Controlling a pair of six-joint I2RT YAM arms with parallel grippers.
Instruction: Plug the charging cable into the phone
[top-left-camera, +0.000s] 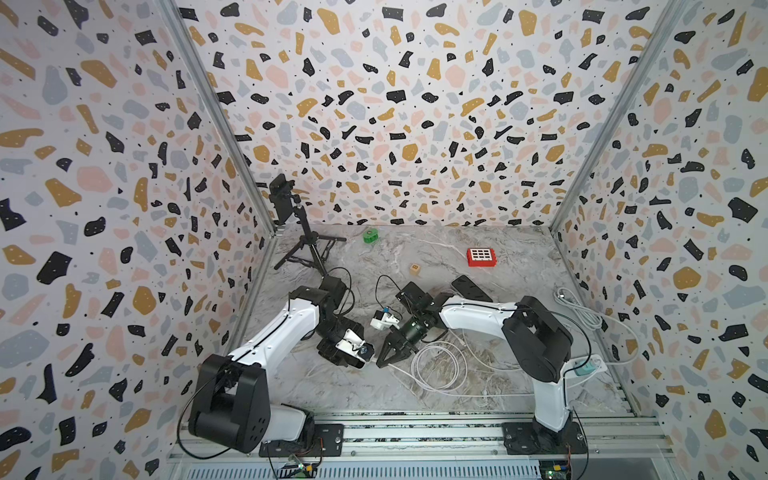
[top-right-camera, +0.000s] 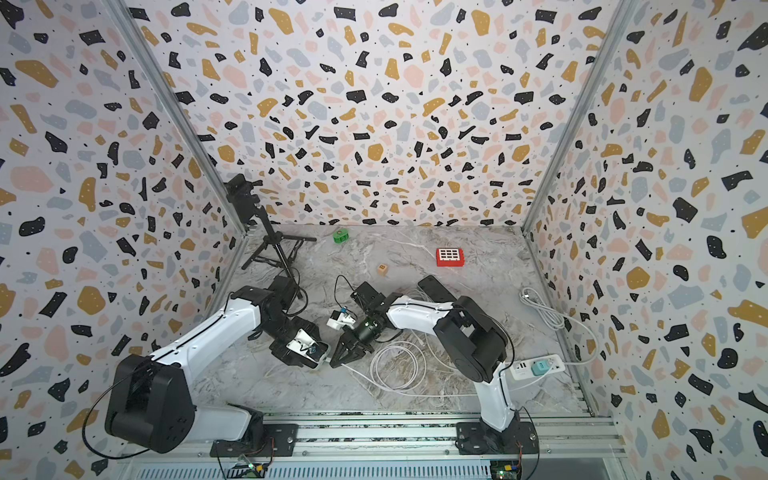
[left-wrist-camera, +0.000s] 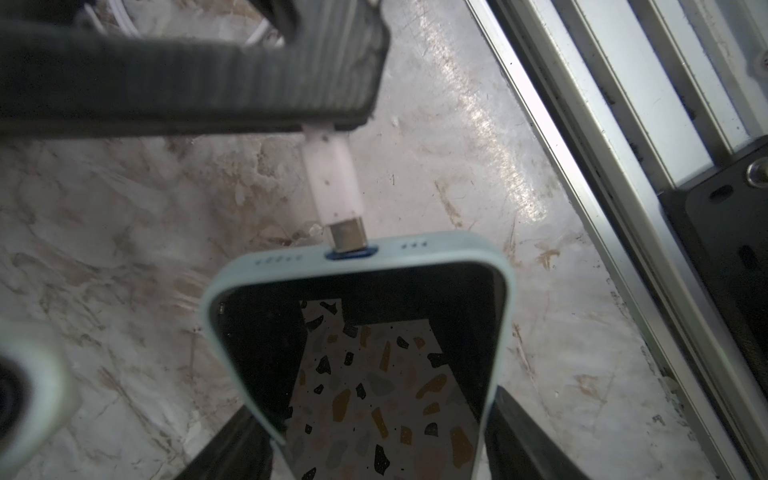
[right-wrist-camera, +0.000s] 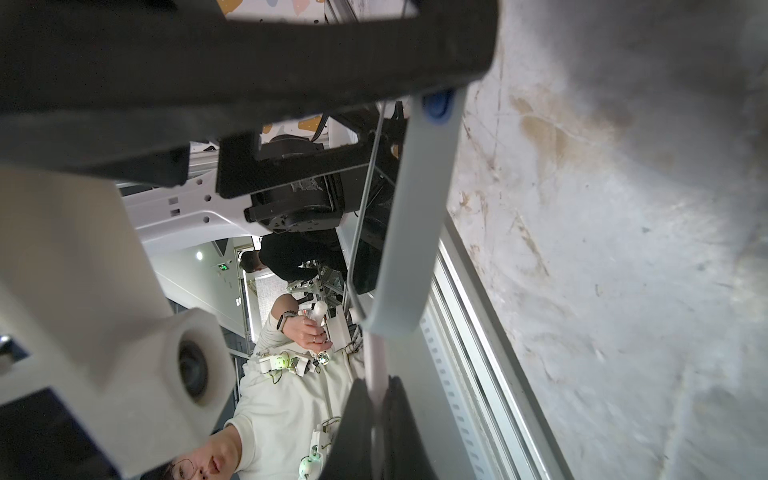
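Observation:
In the left wrist view the phone (left-wrist-camera: 360, 276), in a pale blue case, is gripped by its sides in my left gripper. Its bottom edge, with the charging port, faces the white plug of the charging cable (left-wrist-camera: 332, 176). The plug's metal tip (left-wrist-camera: 348, 235) meets the port opening, and much of the metal still shows; how far it is inside I cannot tell. My right gripper is shut on the cable's plug (right-wrist-camera: 374, 356). From that side, the phone (right-wrist-camera: 416, 216) appears edge-on, right at the plug's end.
Loops of white cable (top-left-camera: 436, 366) lie on the table by the right arm. A power strip (top-left-camera: 590, 365) sits at the right edge. Farther back are a black slab (top-left-camera: 470, 288), a red box (top-left-camera: 481, 257), a small block (top-left-camera: 414, 269), a green object (top-left-camera: 370, 235) and a tripod (top-left-camera: 308, 240).

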